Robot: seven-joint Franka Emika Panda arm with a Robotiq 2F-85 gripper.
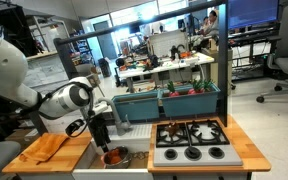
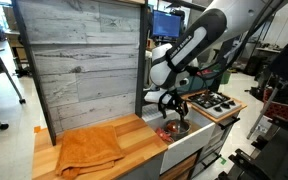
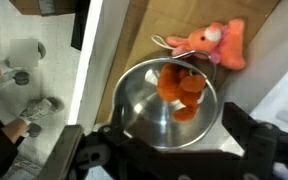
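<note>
In the wrist view, a shiny metal bowl (image 3: 136,112) sits in an open drawer, with soft orange-brown things (image 3: 182,86) inside it. Beside the bowl lies an orange plush toy (image 3: 216,43) on the drawer floor. My gripper is above the bowl, its dark fingers spread wide to either side and nothing held between them. From the first exterior view, the bowl (image 1: 116,156) shows orange inside, just below the gripper (image 1: 103,143). The second exterior view gives only a small, partly blocked look at the bowl (image 2: 176,127).
An orange cloth (image 1: 44,147) lies on the wooden counter left of the drawer. To the right stands a stove (image 1: 192,145) with black grates. Behind are two teal-blue bins. The drawer's white wall (image 3: 92,75) runs close beside the bowl.
</note>
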